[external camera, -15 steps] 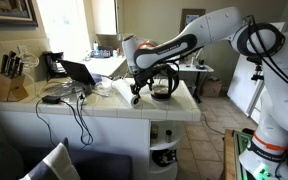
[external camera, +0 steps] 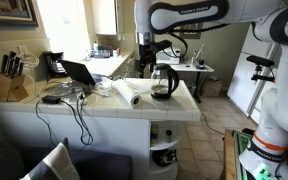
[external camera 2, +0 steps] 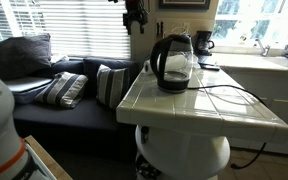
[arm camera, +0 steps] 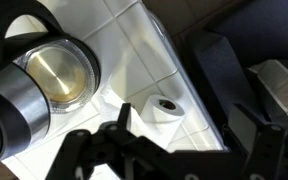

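Note:
On the white tiled counter lies a white paper roll [external camera: 131, 94], its hollow end showing in the wrist view, where the roll [arm camera: 166, 112] has a loose sheet trailing from it. Right of it in exterior view 1 stands a glass kettle [external camera: 162, 91] with a black handle. The same kettle [external camera 2: 174, 68] is upright near the counter's far part in exterior view 2. My gripper [external camera: 155, 62] hangs above the counter, clear of both. Its fingers are spread apart in the wrist view, with only air between them and the roll below.
A laptop [external camera: 80, 73], a knife block [external camera: 17, 88] and cables [external camera: 82, 120] occupy the counter's left part. A dark sofa [external camera 2: 79, 105] with striped pillows adjoins the counter. Tiles [external camera 2: 209, 108] in front of the kettle are bare, apart from a black cord.
My gripper has risen from close beside the paper roll and shifted slightly right in exterior view 1. The roll stays on the counter, and the kettle appears unmoved.

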